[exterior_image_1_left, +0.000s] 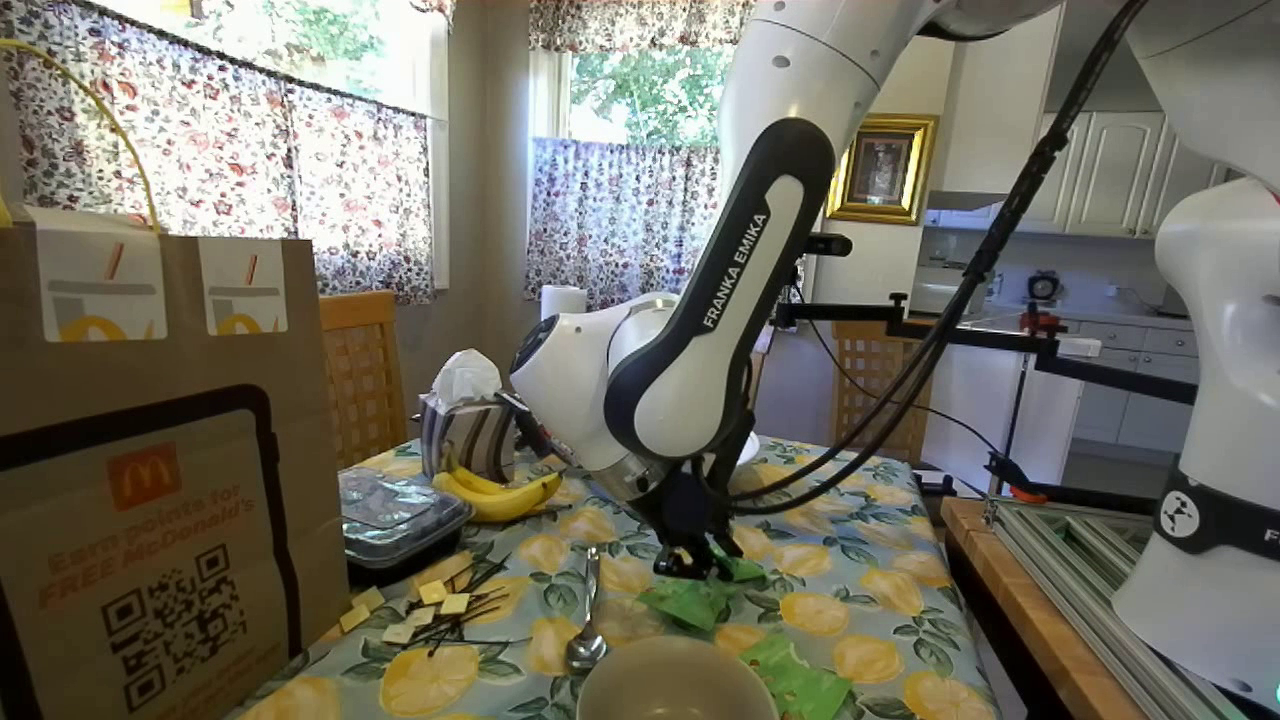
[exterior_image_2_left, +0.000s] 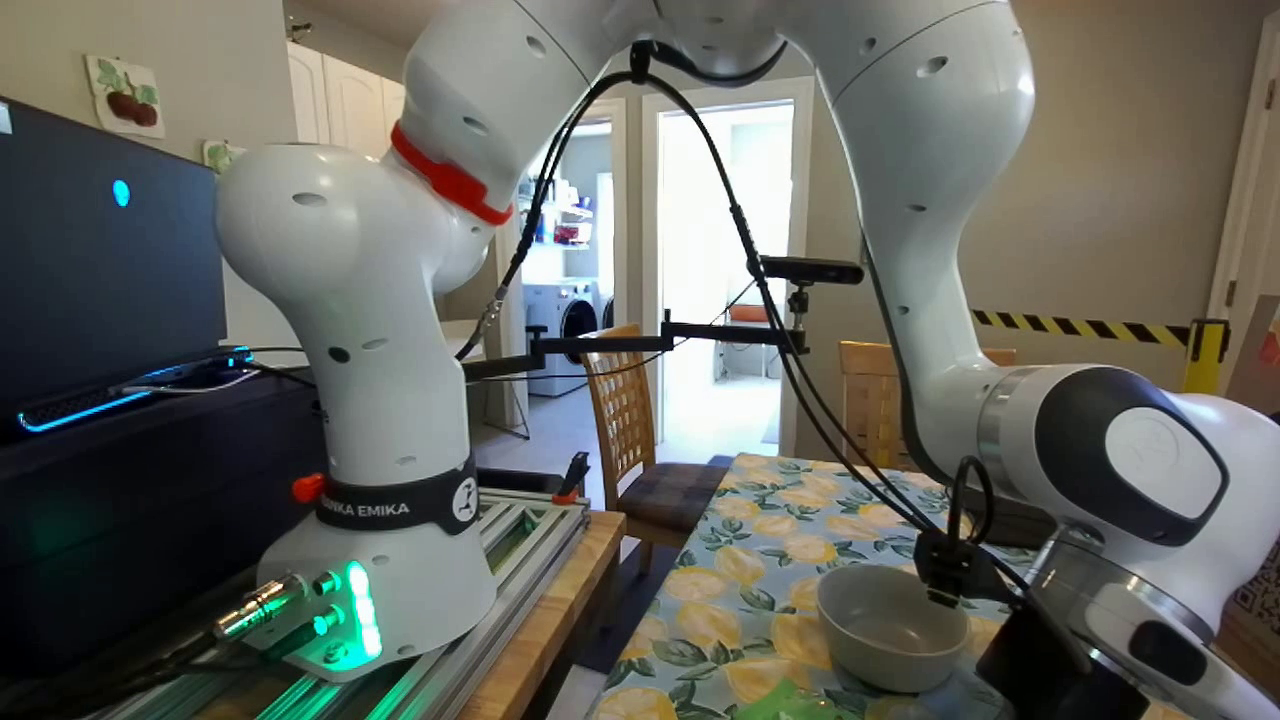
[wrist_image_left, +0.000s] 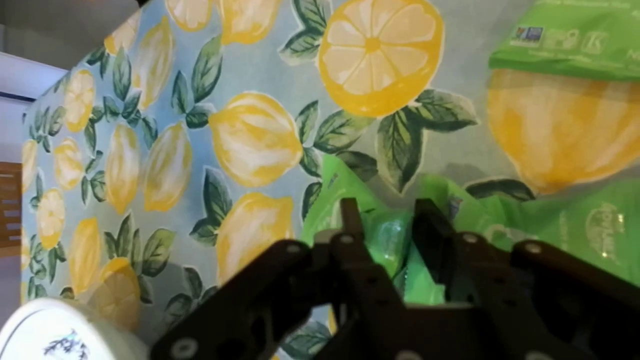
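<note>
A crumpled green wrapper (exterior_image_1_left: 681, 602) lies on the lemon-print tablecloth, just behind the bowl in exterior view 1. My gripper (exterior_image_1_left: 696, 562) is down at it. In the wrist view, the gripper has its fingers apart, and a bunched part of the wrapper (wrist_image_left: 564, 234) shows between and beneath them. Whether the fingers press on it cannot be made out. A second green wrapper (wrist_image_left: 570, 45) lies flat and apart at the upper right. Toward the front of exterior view 1 stands a beige bowl (exterior_image_1_left: 678, 684), its inside mostly out of sight there.
Left of the wrapper lies a spoon (exterior_image_1_left: 588, 646). Beyond it are small pale squares with dark sticks (exterior_image_1_left: 444, 606), bananas (exterior_image_1_left: 498, 494), a lidded container (exterior_image_1_left: 402, 518) and a tissue box (exterior_image_1_left: 468, 432). A tall paper bag (exterior_image_1_left: 168, 480) stands at left. The tablecloth's right side is mostly clear.
</note>
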